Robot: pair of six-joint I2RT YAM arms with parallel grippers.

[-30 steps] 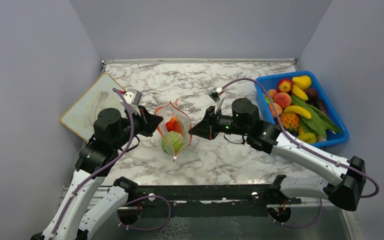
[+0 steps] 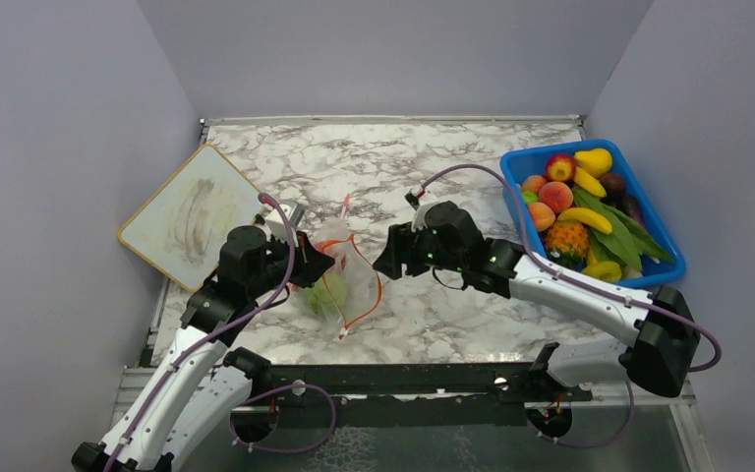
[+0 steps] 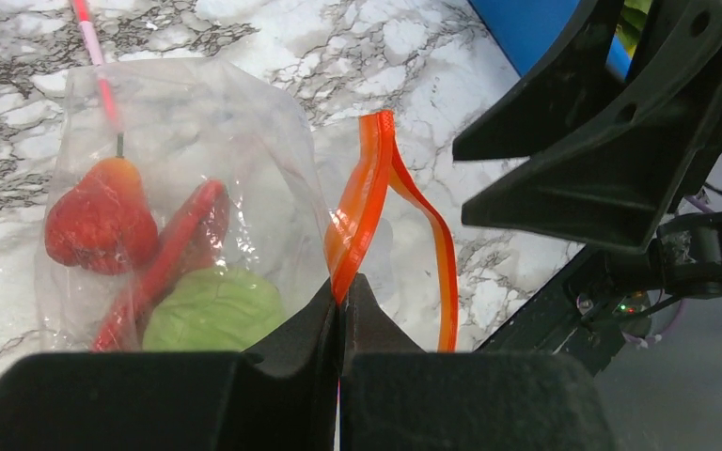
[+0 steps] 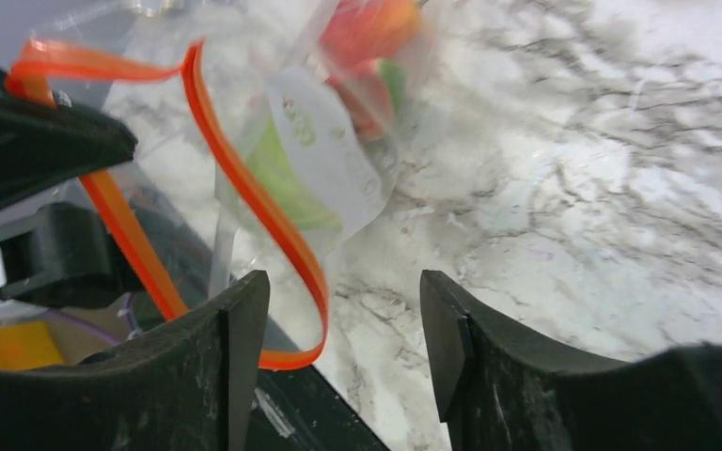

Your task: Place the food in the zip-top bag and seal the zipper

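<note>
The clear zip-top bag (image 2: 354,295) with orange zipper lies mid-table, holding a red pepper (image 3: 102,221), a long red vegetable (image 3: 164,254) and a green cabbage (image 3: 209,318). My left gripper is shut on the bag's orange zipper edge (image 3: 362,216). My right gripper stands open just right of the bag's mouth, with the zipper strip (image 4: 310,268) near its left finger and nothing clearly held between its fingers.
A blue bin (image 2: 511,197) of fruit and vegetables is at the right. A white board (image 2: 172,221) lies at the left. The back and front right of the table are clear.
My left gripper has moved right and toward the front, drawing the bag's edge along. My right gripper has opened at the bag's edge, and the mouth looks less upright.
</note>
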